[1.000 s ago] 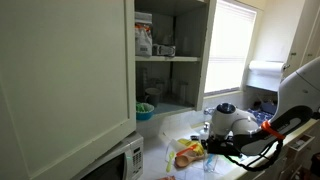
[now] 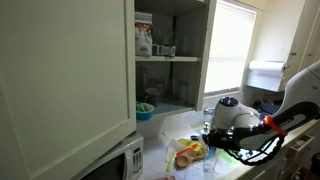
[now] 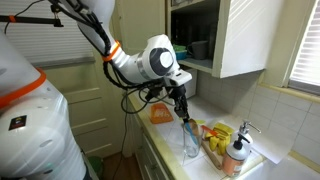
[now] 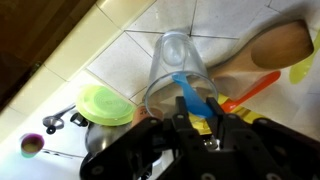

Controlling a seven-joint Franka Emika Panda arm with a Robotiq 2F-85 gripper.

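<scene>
My gripper is shut on a slim blue object [image 4: 189,94], whose far end reaches into the mouth of a clear glass [image 4: 175,50] in the wrist view. From the side, in exterior view 2, the gripper [image 3: 184,119] is just above the upright glass [image 3: 191,145] on the counter. Exterior view 1 has the gripper [image 2: 210,143] over the glass [image 2: 209,165], too small there to make out the fingers.
By the glass lie a wooden spoon [image 4: 272,48] and an orange-red utensil [image 4: 250,91]. A light green lid [image 4: 103,103] sits on the other side. A soap bottle [image 3: 236,154] stands to the right in exterior view 2, and shelves rise behind the counter.
The glass stays in the same place.
</scene>
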